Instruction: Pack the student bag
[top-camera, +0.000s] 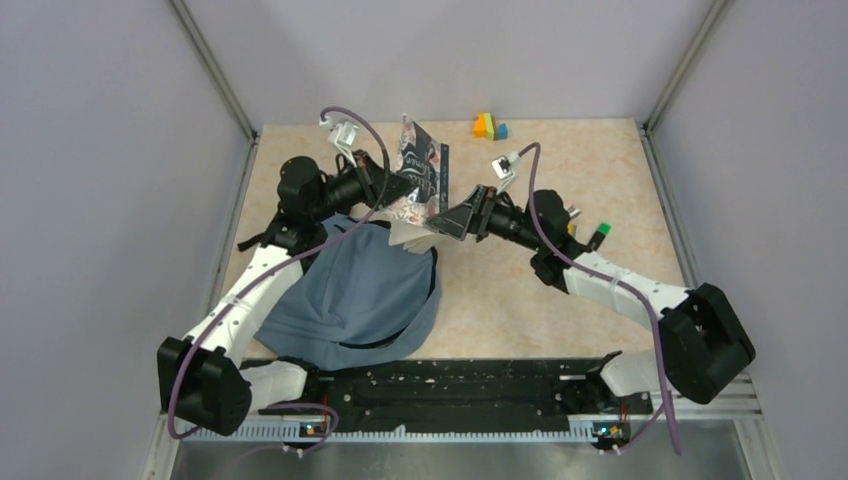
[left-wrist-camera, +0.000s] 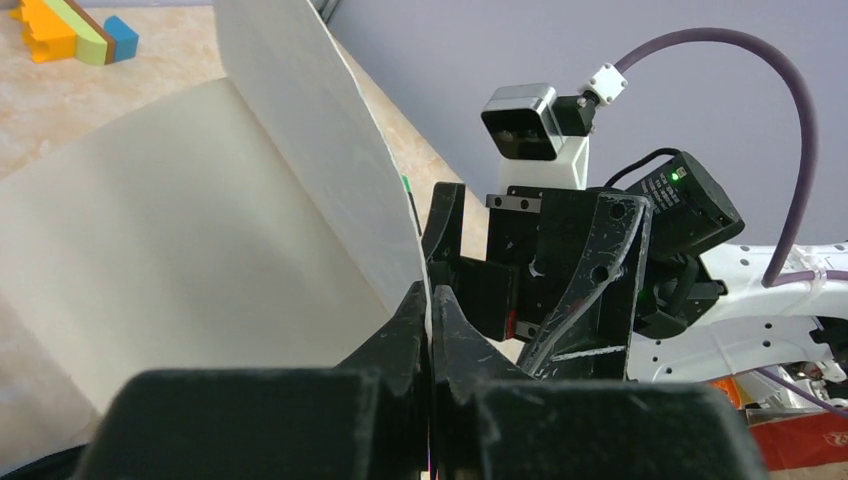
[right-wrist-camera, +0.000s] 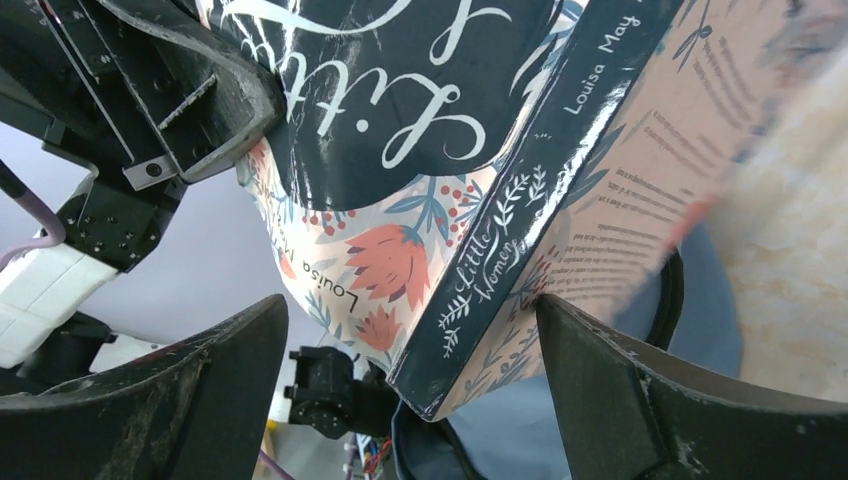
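A book with a dark, flower-patterned cover (top-camera: 424, 165) hangs above the table by that cover, which my left gripper is shut on. Its pages (left-wrist-camera: 190, 230) fall open below, in the left wrist view. My right gripper (top-camera: 445, 228) is open close to the book's lower right corner. In the right wrist view the spine (right-wrist-camera: 500, 240) shows between the spread fingers, which do not appear closed on it. Below and to the left lies the blue-grey bag (top-camera: 350, 290), its opening edged in black on the right side.
Orange, green and blue blocks (top-camera: 488, 127) sit at the table's far edge. A marker with a green cap (top-camera: 599, 236) lies at right, beside small items partly hidden by my right arm. The middle of the table (top-camera: 500, 310) is bare.
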